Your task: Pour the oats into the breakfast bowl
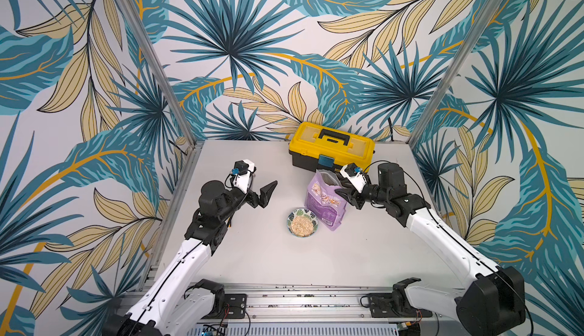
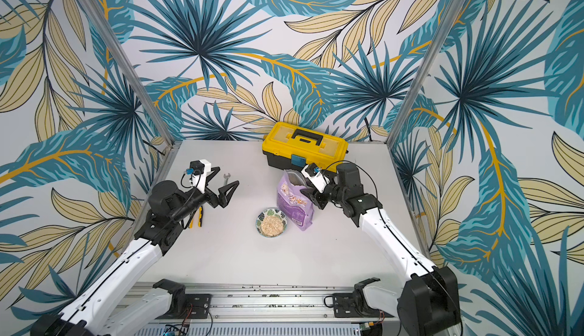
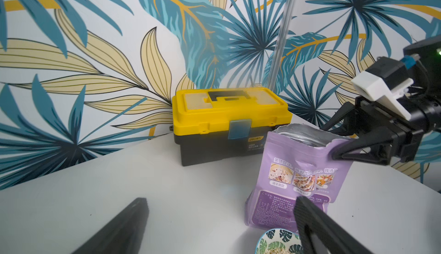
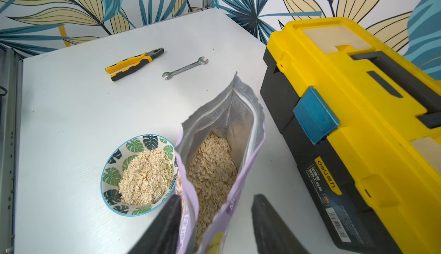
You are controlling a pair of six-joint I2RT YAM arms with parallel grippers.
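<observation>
The purple oats bag (image 1: 322, 201) stands on the table, its mouth open and oats (image 4: 212, 171) visible inside. Beside it sits the leaf-patterned breakfast bowl (image 4: 112, 176), holding a heap of oats (image 4: 148, 175). My right gripper is at the bag's upper right side, its fingers (image 3: 367, 143) apart, one in front of the bag and one behind. A gap shows between the bag and one finger. Left of bag and bowl, my left gripper (image 1: 266, 193) hangs open and empty, its fingers (image 3: 123, 228) wide apart.
A yellow and black toolbox (image 1: 331, 144) stands close behind the bag. Yellow-handled pliers (image 4: 134, 64) and a wrench (image 4: 184, 67) lie on the left of the table, near my left arm. The front of the table is clear.
</observation>
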